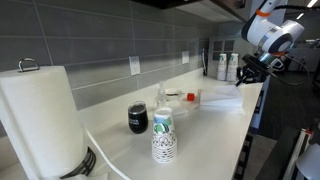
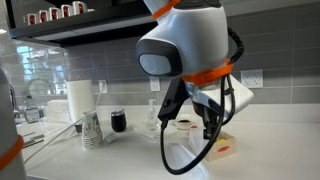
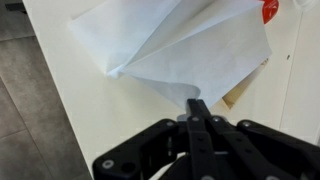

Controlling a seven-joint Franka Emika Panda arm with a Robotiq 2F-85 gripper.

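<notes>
A thin white cloth or paper sheet spreads below my gripper in the wrist view, its creases running toward the fingertips. The fingers are closed, with the sheet's edge appearing pinched at their tips. From the side, the sheet drapes near the far end of the counter, just under the gripper. In the other exterior view, part of the sheet shows below the arm. An open cardboard box sits beside it, partly hidden by the arm and sheet.
A red object lies behind the sheet. Stacked paper cups, a dark tumbler and a paper towel roll stand along the counter. Two stacks of white paper cups are at the far end. Clear counter lies between cups and sheet.
</notes>
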